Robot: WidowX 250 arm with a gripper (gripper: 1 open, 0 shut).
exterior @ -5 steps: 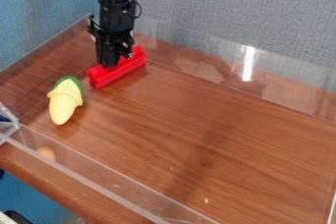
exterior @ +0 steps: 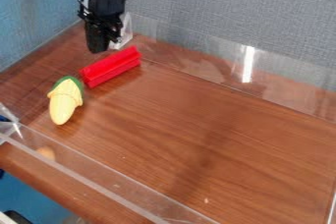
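Observation:
A red bar-shaped block (exterior: 110,67) lies on the wooden floor at the upper left of the tray. Just above and behind it, my black gripper (exterior: 100,39) hangs clear of the block. Whether its fingers are open or shut is hard to tell at this size. A toy corn cob (exterior: 63,104), yellow with green husk, lies in front of the block, to the lower left.
Clear plastic walls (exterior: 282,75) edge the wooden tray, with a grey wall behind and a blue one at left. The middle and right of the wooden floor (exterior: 223,140) are clear. A blue and black item sits outside at lower left.
My gripper has moved up and to the left, off the red block, which now shows in full where it lay.

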